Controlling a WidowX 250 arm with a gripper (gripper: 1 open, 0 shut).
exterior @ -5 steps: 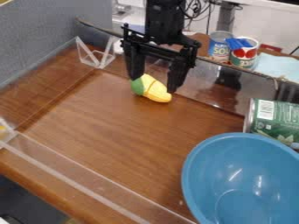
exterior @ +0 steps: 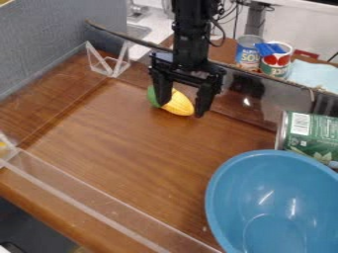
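Note:
My black gripper (exterior: 181,96) hangs over the back middle of the wooden counter, open, its two fingers straddling a yellow toy vegetable with a green end (exterior: 177,104) that lies on the wood. The fingers partly hide the toy; whether they touch it I cannot tell.
A large blue bowl (exterior: 271,203) sits at the front right, with a green can (exterior: 310,138) behind it. Smaller cans (exterior: 275,59) stand at the back right. A clear plastic barrier (exterior: 251,97) runs behind the toy. The middle and left of the counter are clear.
My gripper has come down toward the toy over the last second.

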